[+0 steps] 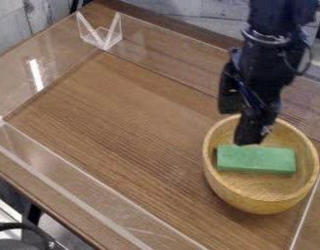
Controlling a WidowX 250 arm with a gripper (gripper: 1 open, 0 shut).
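Observation:
My gripper [258, 107] is in the right of the camera view, just above a yellow bowl [260, 199]. It stands open, dark fingers hanging down, with nothing seen between them. A green rectangular block [256, 159] lies inside the bowl, below the fingers.
The wooden table [104, 137] is clear across the middle and left. A clear plastic container [98, 29] stands at the back left. Pale edges bound the table at the left and back, and a dark cable [26, 234] shows at the lower left corner.

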